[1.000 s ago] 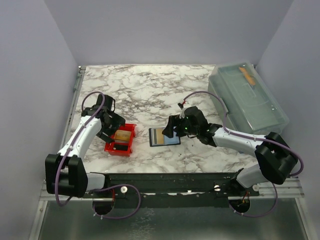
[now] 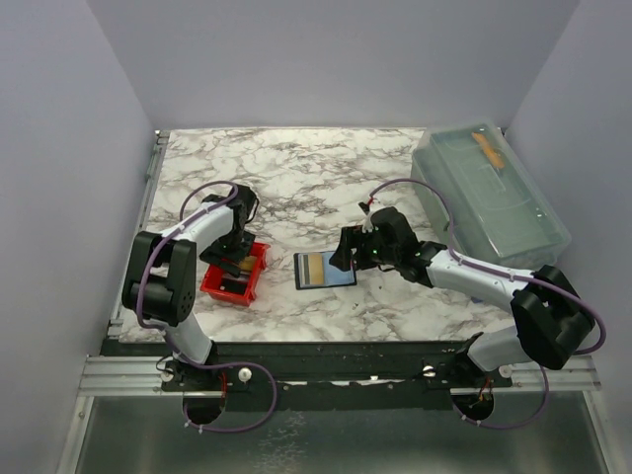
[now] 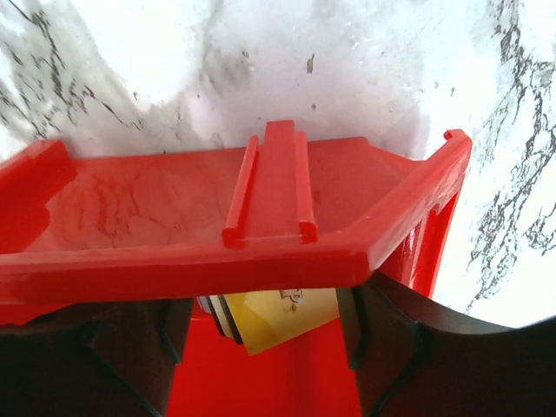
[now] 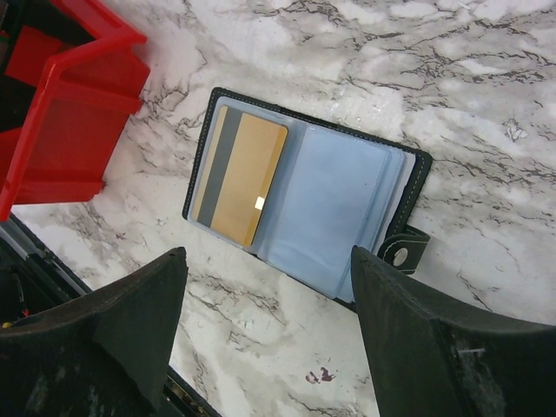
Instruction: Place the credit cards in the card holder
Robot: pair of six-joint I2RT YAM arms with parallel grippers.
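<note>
My left gripper is down in the red box at the left; in the left wrist view its fingers are part open around a small stack of cards with a yellow one on top, and I cannot tell whether they touch it. My right gripper stands open above the table, near the open card holder, which has a dark stitched border, a snap tab, clear sleeves and a gold-coloured card in its left half.
A large translucent bin fills the right side of the table. The back of the marble table is clear.
My left gripper has moved right and down into the red box, and the box has shifted slightly left. The right arm has moved a little to the right.
</note>
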